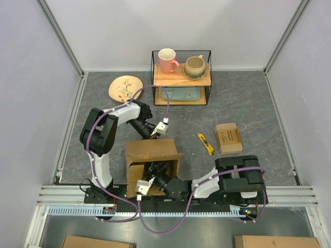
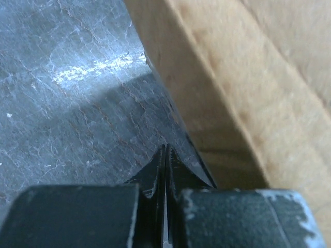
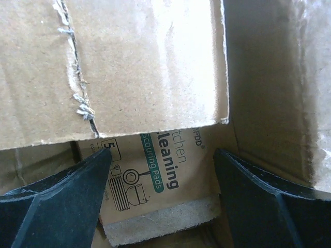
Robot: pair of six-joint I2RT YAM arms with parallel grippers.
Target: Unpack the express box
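Observation:
The cardboard express box sits at the lower middle, its flaps up. My right gripper reaches into it, fingers apart, over a flat printed carton of kitchen cleaning scouring pads at the bottom; a flap with a cut edge covers part of that carton's top. My left gripper is shut, nothing visible between its fingertips, pointing down at the dark surface just outside the box's wall.
A yellow box cutter and a small carton lie to the right. A two-tier rack with mugs and a plate stand behind. The back right of the table is clear.

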